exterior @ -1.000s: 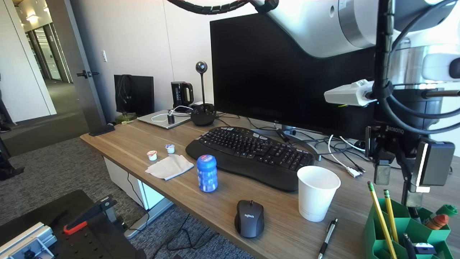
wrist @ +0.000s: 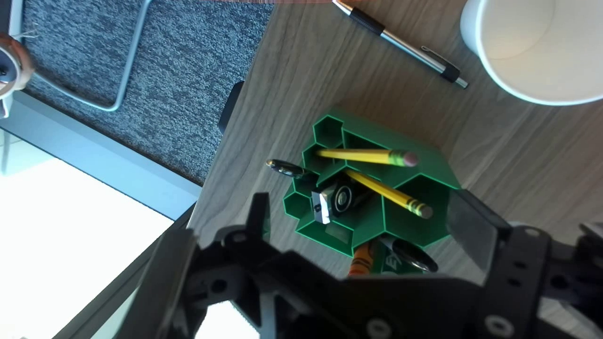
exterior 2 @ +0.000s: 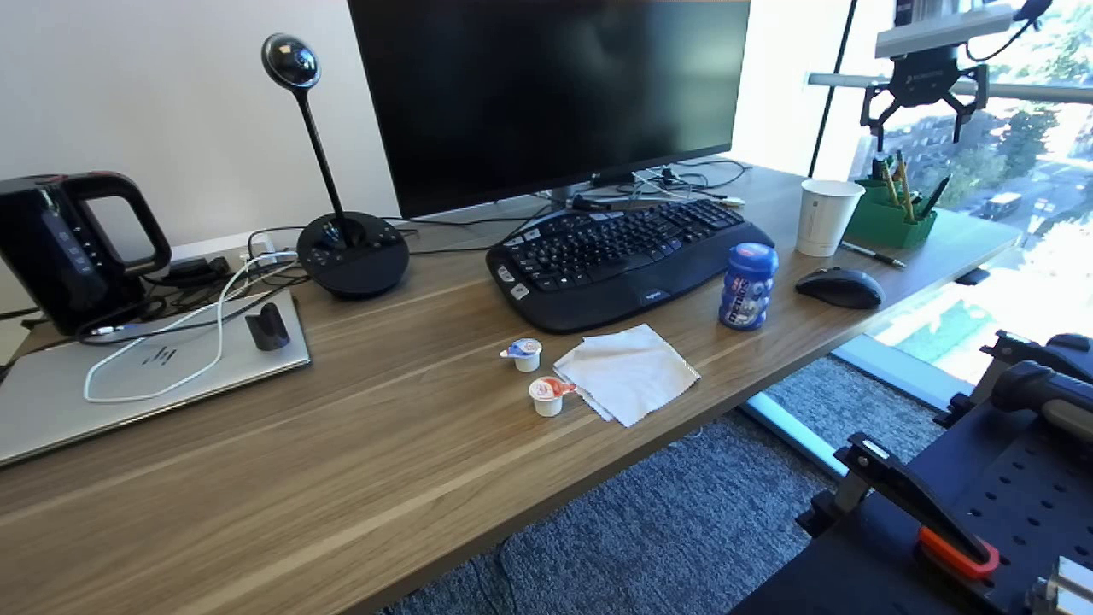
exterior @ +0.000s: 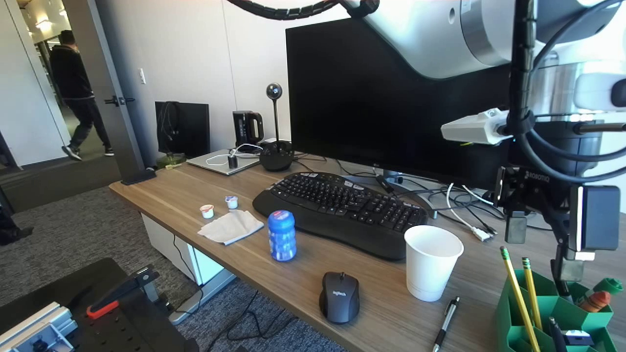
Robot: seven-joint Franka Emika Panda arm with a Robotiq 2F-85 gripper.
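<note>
My gripper hangs above the green pen holder, its fingers spread and nothing between them. From the wrist view, the holder's honeycomb cells lie below and between the fingertips. Two yellow pencils lean out of it, along with a dark pen, an orange crayon and a black-and-silver item. A green-capped marker also shows in exterior view 1. Beside the holder, a white paper cup stands upright, and a black-and-silver pen lies on the desk.
A mouse, blue gum bottle, white cloth and two small creamer cups rest along the desk front. Behind are the keyboard, monitor and loose cables. Bare wood spans the front of the desk's left part in exterior view 2, with a laptop, kettle and webcam behind it.
The gripper's fingers stand wider apart than a second ago, and its tips sit slightly higher. A person now walks in the doorway. The desk objects have not moved.
</note>
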